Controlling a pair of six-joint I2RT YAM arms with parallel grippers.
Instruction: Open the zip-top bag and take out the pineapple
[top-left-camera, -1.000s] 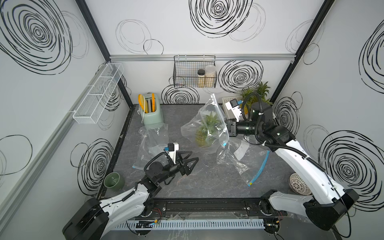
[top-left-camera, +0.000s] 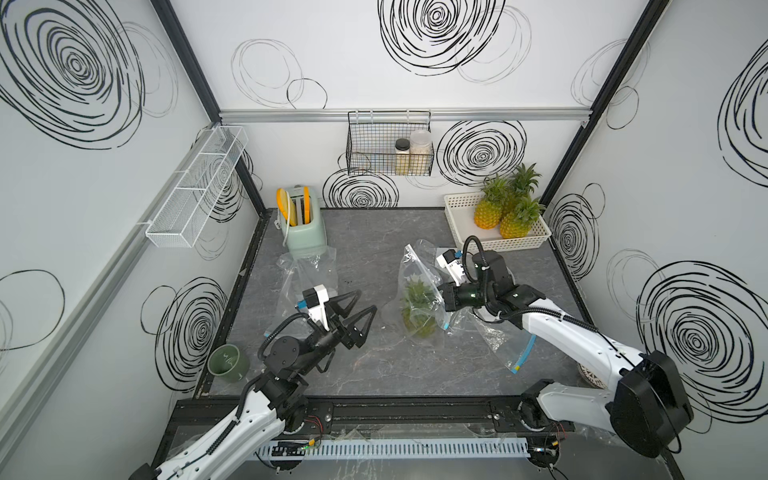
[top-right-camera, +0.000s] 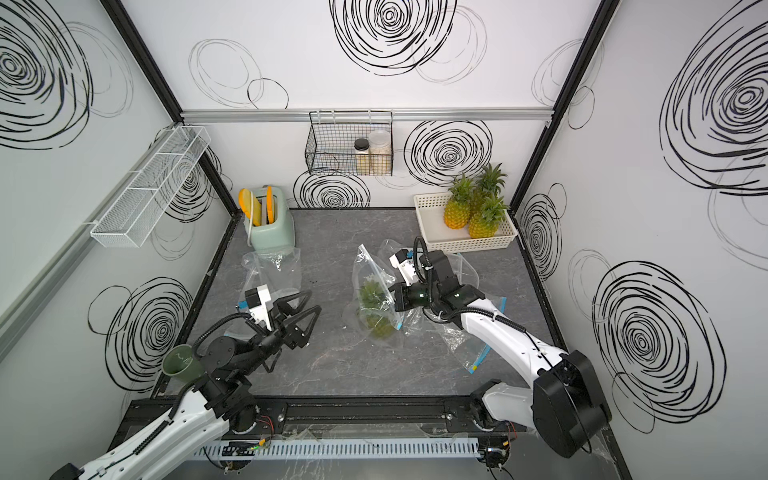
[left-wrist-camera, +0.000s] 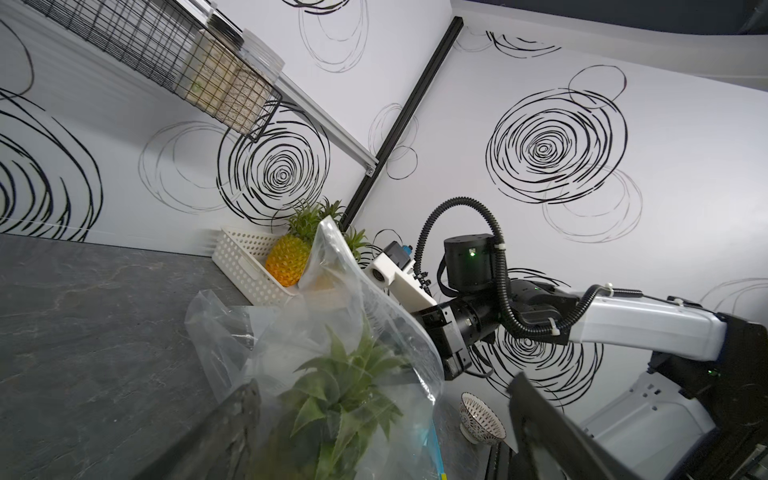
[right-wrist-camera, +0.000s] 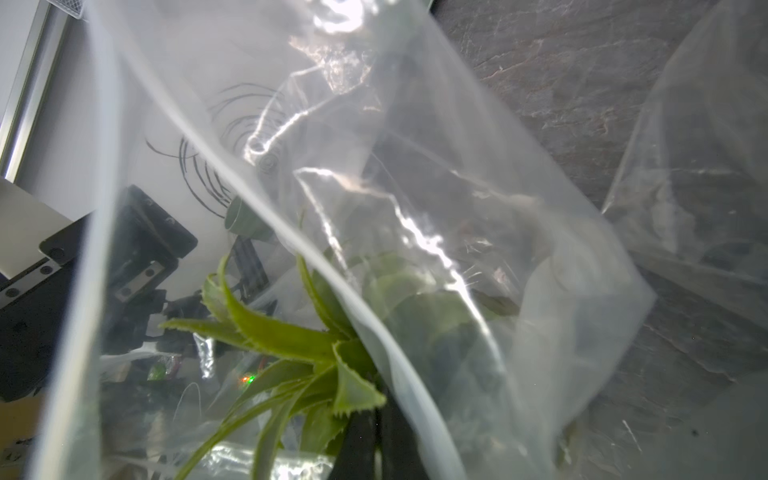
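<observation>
A clear zip-top bag (top-left-camera: 420, 284) with a pineapple (top-left-camera: 417, 312) inside stands mid-table, its white zip edge uppermost. My right gripper (top-left-camera: 445, 296) is shut at the bag's right upper edge; in the right wrist view the green crown (right-wrist-camera: 280, 344) shows between the two zip strips, partly hiding the fingertips. How much film is between the fingers I cannot tell. My left gripper (top-left-camera: 356, 328) is open and empty, left of the bag, its fingers framing the crown in the left wrist view from a distance.
A white basket (top-left-camera: 496, 240) of pineapples stands back right. A mint toaster (top-left-camera: 304, 236) is back left, a green cup (top-left-camera: 228, 364) front left. Empty bags (top-left-camera: 504, 344) lie either side. The table centre-back is clear.
The right gripper and held-up bag have moved toward the front and down, revealing the basket. The left gripper has moved left and its arm's posture has changed.
</observation>
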